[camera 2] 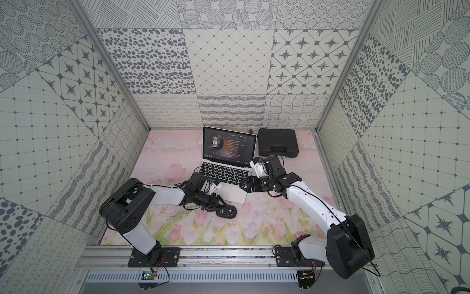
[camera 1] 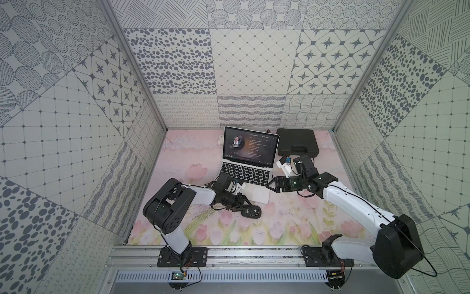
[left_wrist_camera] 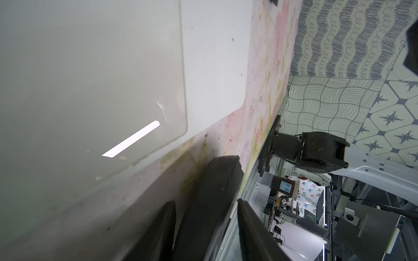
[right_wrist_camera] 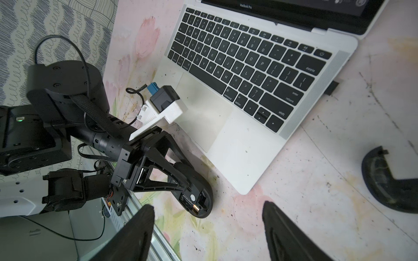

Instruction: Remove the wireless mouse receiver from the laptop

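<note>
The laptop (right_wrist_camera: 243, 65) stands open. A small black piece (right_wrist_camera: 331, 88), probably the receiver, sticks out of its right side in the right wrist view. The black mouse (right_wrist_camera: 201, 198), its battery bay exposed, is just off the laptop's front edge. My left gripper straddles the mouse, with narrow gaps showing beside its fingers in the left wrist view; deeper contact is hidden. My right gripper is open and empty, right of the laptop's palm rest in the top left view.
A curved black shell (right_wrist_camera: 383, 184) lies on the table right of the laptop. Behind the laptop's right side sits a black case (camera 1: 297, 142). Much of the front right tabletop (camera 1: 293, 220) is clear.
</note>
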